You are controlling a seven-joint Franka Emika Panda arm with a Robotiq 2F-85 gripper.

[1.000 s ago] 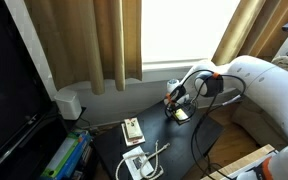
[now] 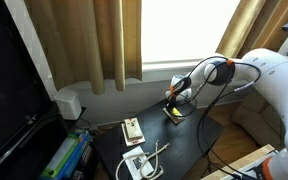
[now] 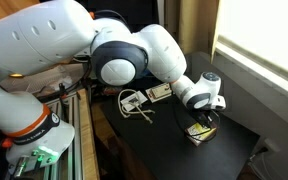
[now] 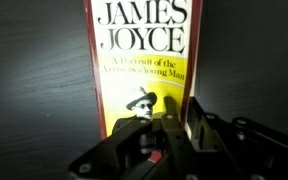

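Observation:
A paperback book [image 4: 144, 65] with "James Joyce" on its white and yellow cover fills the middle of the wrist view. Its right edge reaches down to my gripper, which is shut on that edge. The dark fingers hide the lower right part of the cover. From outside, the yellow book [image 3: 200, 130] shows just under my gripper [image 3: 196, 121] at the dark table. Whether the book is clear of the tabletop cannot be told.
Another book [image 2: 132, 130] lies on the dark table [image 2: 189, 140], left of my gripper. Near it are a white box-like device [image 2: 138, 164] and a pale looped cable [image 2: 156, 160]. A windowed wall stands behind.
The arm's forward links have shifted to the right and a little upward in exterior view 1. More of the yellow cover shows beneath the gripper now. The other objects have stayed put.

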